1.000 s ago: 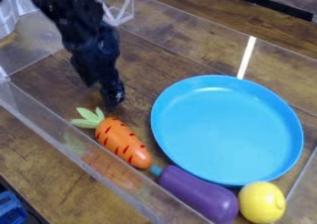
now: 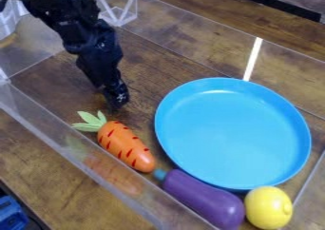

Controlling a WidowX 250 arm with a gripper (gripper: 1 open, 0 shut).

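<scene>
The dark gripper (image 2: 112, 93) reaches down from the upper left, low over the wooden floor above the carrot; it looks open, though its fingertips are hard to make out. An orange toy carrot (image 2: 124, 144) with green leaves lies below it, apart from it. A large blue plate (image 2: 233, 129) fills the right middle. A purple eggplant (image 2: 203, 198) and a yellow lemon-like toy (image 2: 268, 207) lie at the bottom right, below the plate.
Clear plastic walls (image 2: 51, 129) border the area. A blue object (image 2: 9, 213) sits outside at the lower left. The floor left of the plate, behind the gripper, is largely clear.
The gripper has shifted very slightly; the toys and the plate are where they were.
</scene>
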